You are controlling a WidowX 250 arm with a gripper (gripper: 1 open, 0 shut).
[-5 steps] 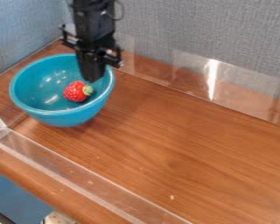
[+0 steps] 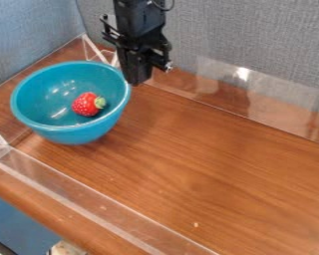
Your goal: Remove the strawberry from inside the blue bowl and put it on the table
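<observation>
The red strawberry (image 2: 89, 104) with its green top lies inside the blue bowl (image 2: 37, 112), towards the right of its floor. Dark and blurred against the grey backdrop, my gripper (image 2: 137, 76) points down just beyond the bowl's back right rim. It is well apart from the strawberry, and no object shows at its fingertips. How far its fingers are spread is too dark to make out.
Wooden table (image 2: 209, 159) lies bare to the right of the bowl and in front. A low clear wall (image 2: 249, 95) runs along the back, and another clear edge (image 2: 89, 204) borders the front left.
My gripper has moved rightward and slightly up, from over the bowl's back right part to beyond its rim. The strawberry and the bowl have stayed put.
</observation>
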